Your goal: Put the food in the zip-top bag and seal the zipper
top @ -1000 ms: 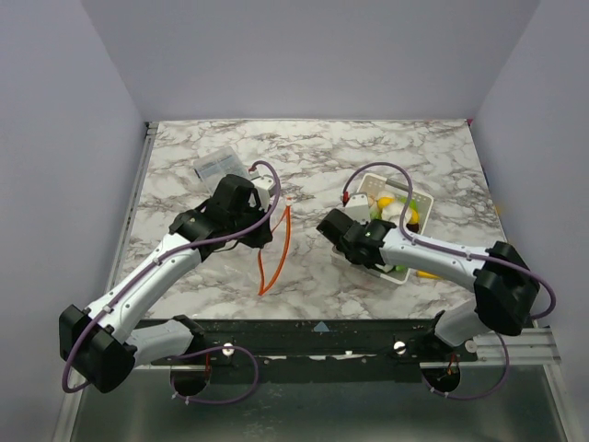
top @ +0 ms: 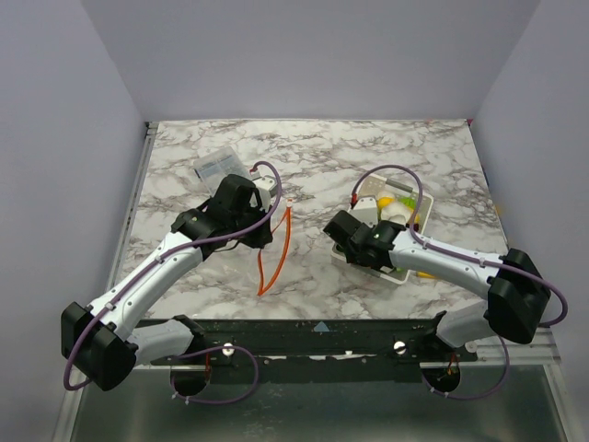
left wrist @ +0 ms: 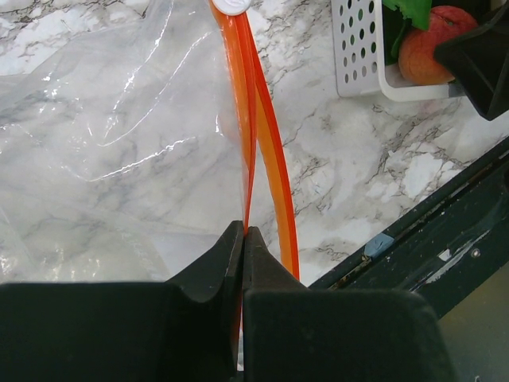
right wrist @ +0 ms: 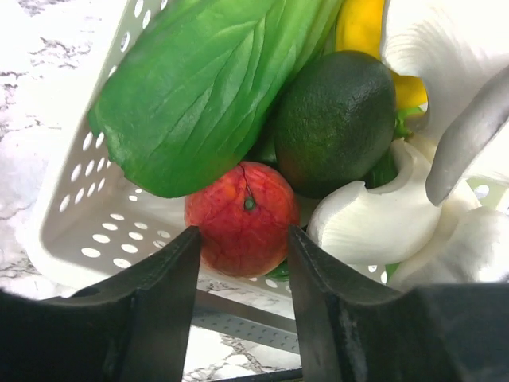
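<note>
A clear zip bag [left wrist: 111, 159] with an orange zipper [left wrist: 282, 215] lies spread on the marble. My left gripper is shut on the zipper edge. My right gripper is down in the white basket [right wrist: 60, 215], part open, its fingers at either side of a red tomato-like fruit [right wrist: 242, 195]; whether they grip it cannot be told. The basket also holds green leaves [right wrist: 199, 87], a dark avocado [right wrist: 334, 119], white pieces [right wrist: 374, 219] like mushrooms and a yellow item [right wrist: 358, 28].
A flat white item [top: 219, 170] lies behind the left arm. The back of the table is clear. A dark edge [top: 322, 330] runs along the front.
The right arm has shifted slightly rightward within the basket area. My left gripper has stayed still at the bag.
</note>
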